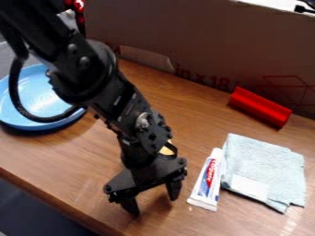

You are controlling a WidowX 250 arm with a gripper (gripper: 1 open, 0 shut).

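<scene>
My gripper (147,195) is open, low over the wooden table (74,157), with its fingers apart and pointing down. A small bit of something yellow (164,150) shows behind my gripper; the rest of it is hidden by the gripper's body. Just right of my gripper a toothpaste tube (207,180) lies on the table.
A folded pale blue cloth (264,161) lies at the right, a long red block behind it. A blue plate (37,101) is at the left, partly behind my arm. A cardboard wall (209,51) closes off the back. The front-left table is clear.
</scene>
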